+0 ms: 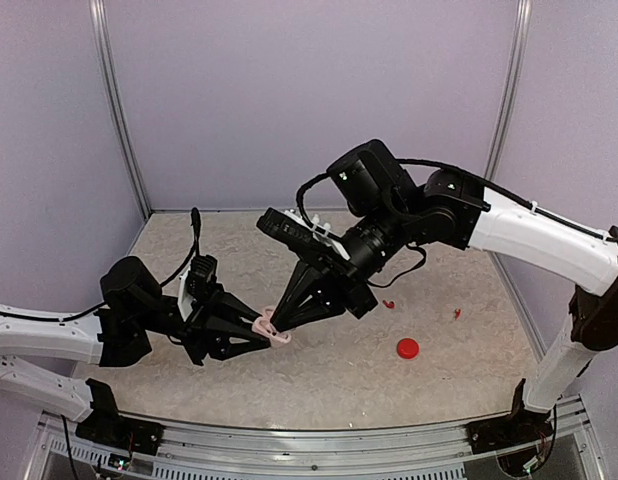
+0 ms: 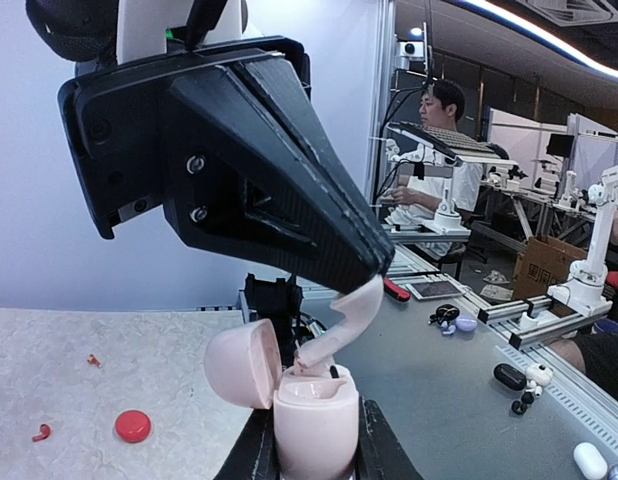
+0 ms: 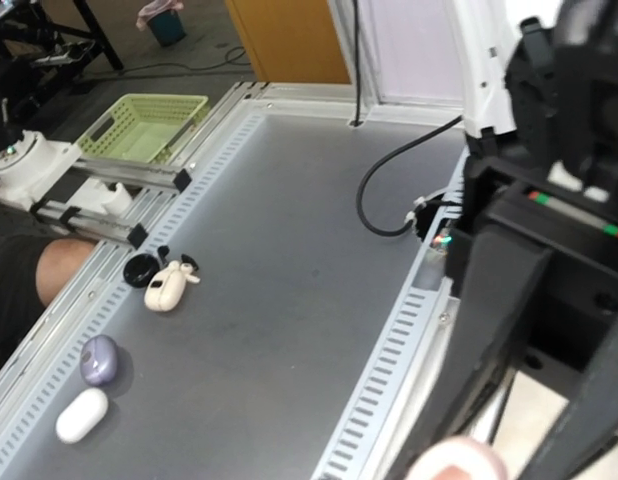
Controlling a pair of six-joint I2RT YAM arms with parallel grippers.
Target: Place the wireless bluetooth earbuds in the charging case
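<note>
The pink charging case [image 1: 271, 334] is held by my left gripper [image 1: 259, 336]; in the left wrist view its body [image 2: 315, 430] stands upright between the fingers, with the lid [image 2: 237, 365] flipped open to the left. My right gripper [image 1: 279, 325] is shut just above the case, its tip over a pale pink earbud [image 2: 351, 315] whose stem reaches down into the case opening. Whether the fingertips grip it or only touch it is hard to tell. In the right wrist view only a blurred pink piece [image 3: 456, 462] shows.
A red round lid [image 1: 408, 348] and small red bits [image 1: 389, 304] lie on the table right of the grippers. Other earbud cases, including a white one [image 3: 82, 415], lie on a grey surface outside the pale work area. The pale table around the grippers is mostly clear.
</note>
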